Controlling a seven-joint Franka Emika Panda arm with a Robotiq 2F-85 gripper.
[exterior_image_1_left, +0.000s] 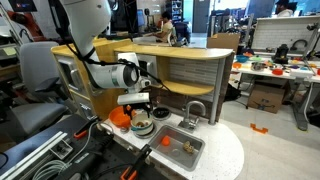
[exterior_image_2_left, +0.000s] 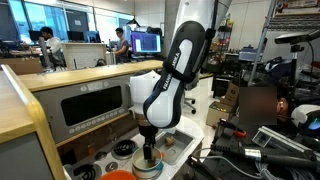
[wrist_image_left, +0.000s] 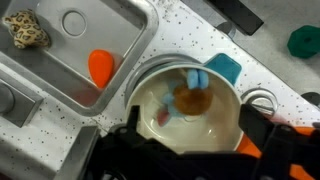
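Note:
My gripper stands open above a cream-white bowl, its dark fingers wide apart at the lower edge of the wrist view. Inside the bowl lie a round brown piece, a blue piece and a small reddish piece. In exterior view 1 the gripper is just over the bowl. Exterior view 2 has the gripper over the bowl area too, with the fingertips hard to make out.
A metal sink adjoins the bowl, holding an orange item and a spotted item. An orange bowl stands on the bowl's other side. The faucet rises behind the sink. Right of the sink, the white counter is clear.

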